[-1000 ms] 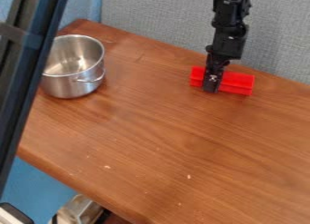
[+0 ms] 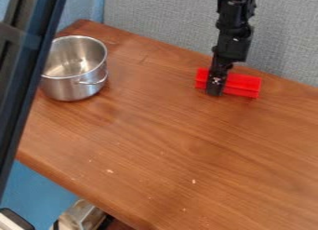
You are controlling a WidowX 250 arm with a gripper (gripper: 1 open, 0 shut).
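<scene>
A black robot gripper (image 2: 217, 83) reaches down from the top onto a red plastic tray-like object (image 2: 243, 85) at the back right of the wooden table. Its fingertips are at the red object, over its left half; whether they are closed on it cannot be made out.
A steel pot (image 2: 73, 70) with handles stands at the back left of the table (image 2: 174, 169). A grey fabric panel runs along the back. A dark frame crosses the left edge of the view. The middle and front of the table are clear apart from small specks.
</scene>
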